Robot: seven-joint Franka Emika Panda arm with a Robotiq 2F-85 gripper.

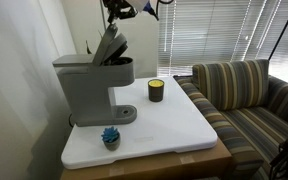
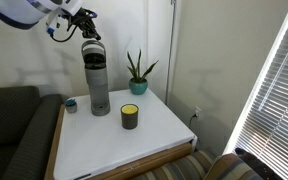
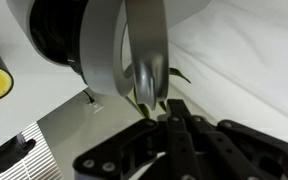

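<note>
A grey coffee maker stands on the white table, its lid raised and its top open. Just above that lid is my gripper; in the second exterior view the gripper likewise hangs over the coffee maker. From the wrist, the shiny lid passes close by the fingertips, with the dark top opening beyond it. The gripper is shut, and nothing shows between its fingers. Whether it touches the lid I cannot tell.
A dark cup with a yellow top stands right of the coffee maker. Near the front edge sits a small blue plant; a taller green plant is by the wall. The white table's right side is bare.
</note>
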